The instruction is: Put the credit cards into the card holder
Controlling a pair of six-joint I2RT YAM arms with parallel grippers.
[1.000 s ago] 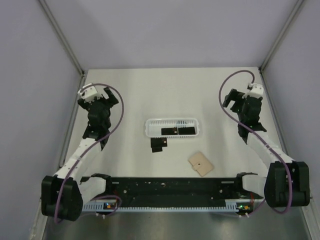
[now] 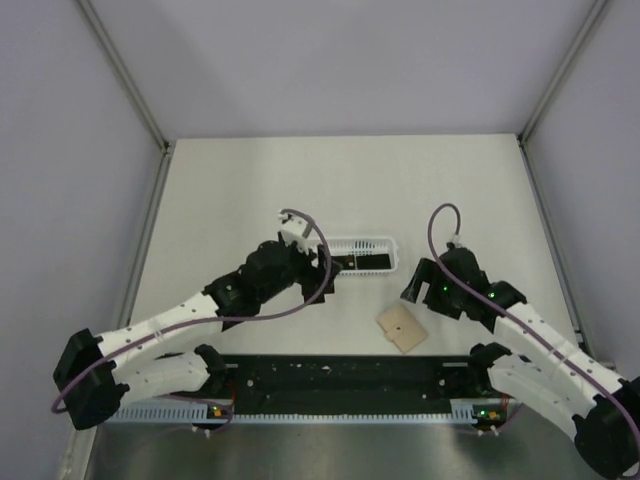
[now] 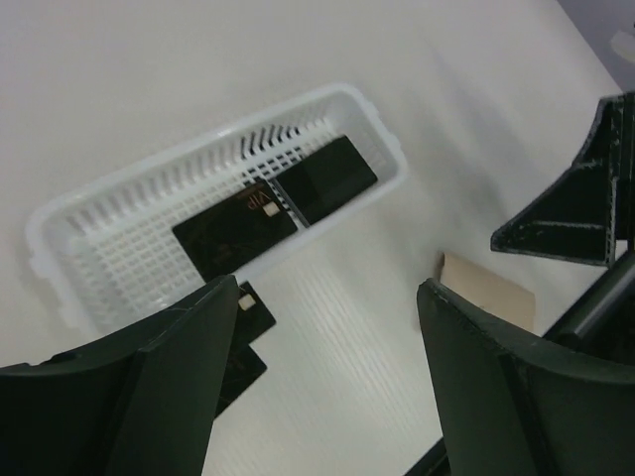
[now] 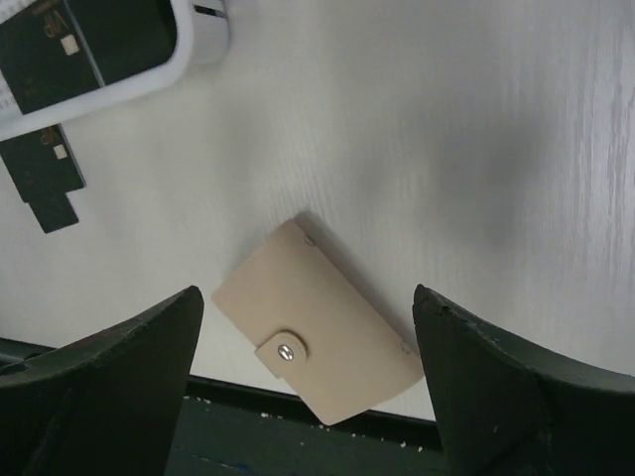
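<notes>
The tan card holder (image 2: 402, 328) with a snap tab lies flat near the table's front edge, large in the right wrist view, where the holder (image 4: 327, 317) shows shut. Just above and beyond it, my right gripper (image 2: 416, 285) hangs open and empty. Dark cards (image 3: 248, 317) overlap on the table in front of the white basket; my left gripper (image 2: 318, 283) is over them, open with nothing between its fingers, and partly hides them from above. In the left wrist view, a black VIP card (image 3: 233, 228) and another black card (image 3: 325, 179) rest inside the basket.
The white slotted basket (image 3: 369, 111) stands mid-table, close to my left gripper. Behind it the white table (image 2: 345, 185) is bare. A dark strip (image 2: 340, 385) runs along the front edge.
Both arms have swung inward and forward from the table's sides: the left to the loose cards, the right toward the card holder. The cards, basket and holder have not visibly moved.
</notes>
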